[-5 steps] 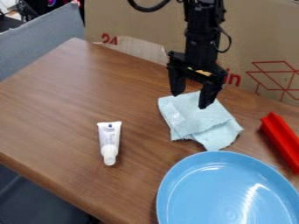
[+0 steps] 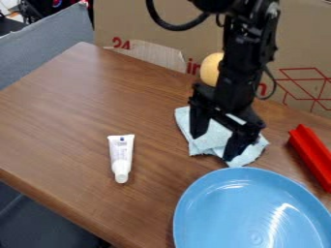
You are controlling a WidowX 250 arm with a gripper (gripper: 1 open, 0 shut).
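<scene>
My black gripper is low over a folded pale blue cloth on the wooden table, its fingers open and reaching down onto or just over the cloth, partly covering it. Whether the fingertips touch the cloth is hard to tell.
A white tube lies left of the cloth. A blue plate is at the front right, and a red object at the right edge. A yellow round object is behind the arm, before a cardboard wall. The table's left is clear.
My gripper has moved down and toward the front over the cloth, which now shows less behind it. The yellow object is more visible.
</scene>
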